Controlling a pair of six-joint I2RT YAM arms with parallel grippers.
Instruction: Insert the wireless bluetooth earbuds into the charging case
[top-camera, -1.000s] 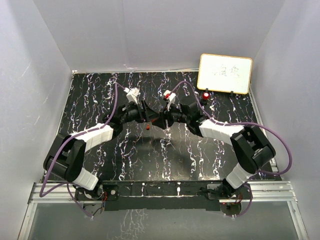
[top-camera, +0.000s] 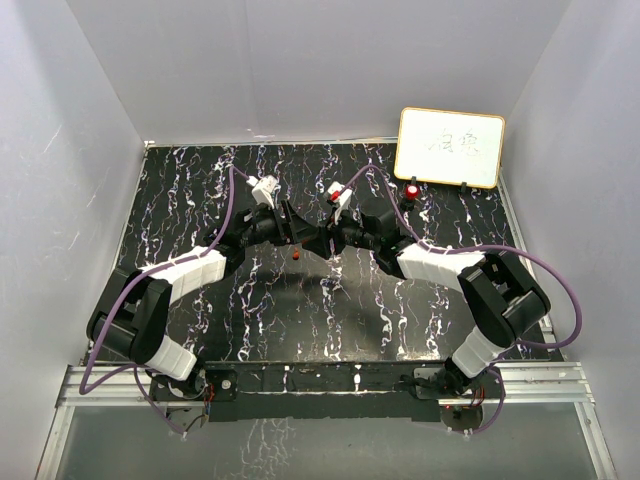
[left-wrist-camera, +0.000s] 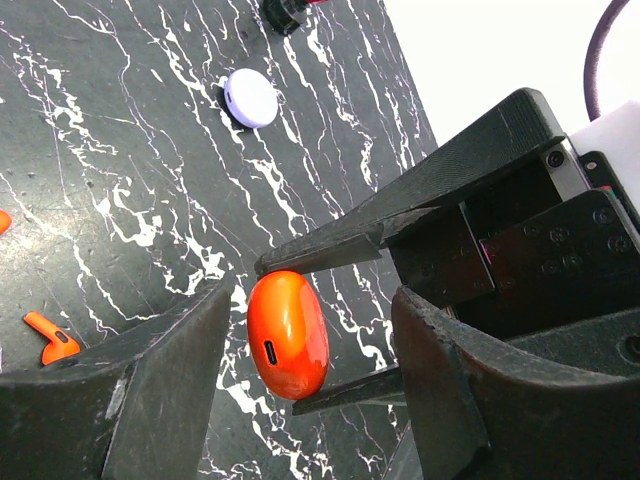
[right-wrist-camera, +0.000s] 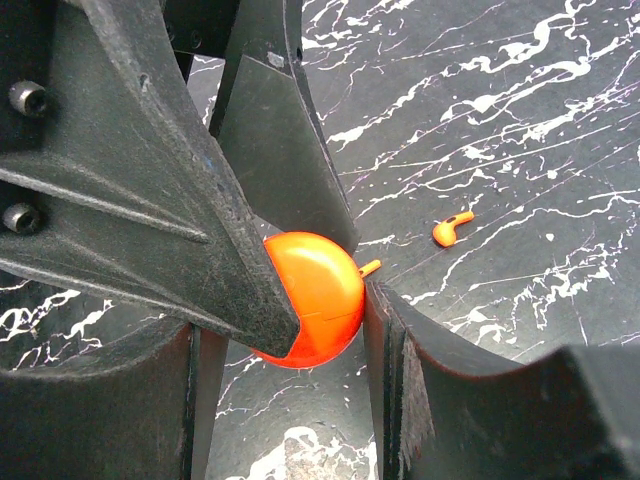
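Observation:
The closed orange charging case (left-wrist-camera: 288, 335) is held in the air, its port slot facing the left wrist camera. My right gripper is shut on it, one fingertip at each end. My left gripper is part open around the case, with a gap on its right side in the left wrist view. In the right wrist view, the left fingers (right-wrist-camera: 290, 150) reach in from the upper left across the case (right-wrist-camera: 325, 290). An orange earbud (left-wrist-camera: 52, 340) lies on the table. The right wrist view shows an earbud (right-wrist-camera: 452, 229) and an orange tip (right-wrist-camera: 371, 268) behind the case.
A lilac round object (left-wrist-camera: 251, 98) lies on the marbled table beyond the case. A whiteboard (top-camera: 449, 147) stands at the back right, near a red-topped object (top-camera: 411, 191). Table space in front of the arms is clear. The two grippers are very close together.
Both arms hold nearly the same pose in the top view. Slightly less of the orange case shows between the grippers now.

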